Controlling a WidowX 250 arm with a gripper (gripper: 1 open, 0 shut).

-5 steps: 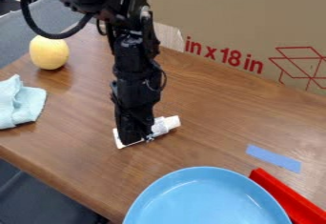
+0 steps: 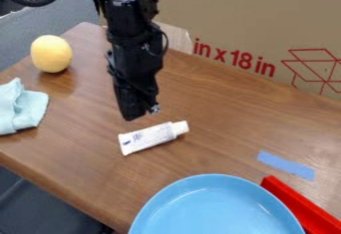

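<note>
The black gripper hangs in the upper middle of the camera view, above and slightly behind a white tube with a cap at its right end, which lies on the wooden table. Nothing shows held by the gripper; whether its fingers are apart or together is hard to make out.
A yellow lemon-like object and a light blue cloth sit at the left. A blue plate and a red object are at the front right, near a strip of blue tape. Cardboard stands behind.
The gripper has risen from over the white tube and moved slightly back and left, uncovering the tube, which stays lying on the table.
</note>
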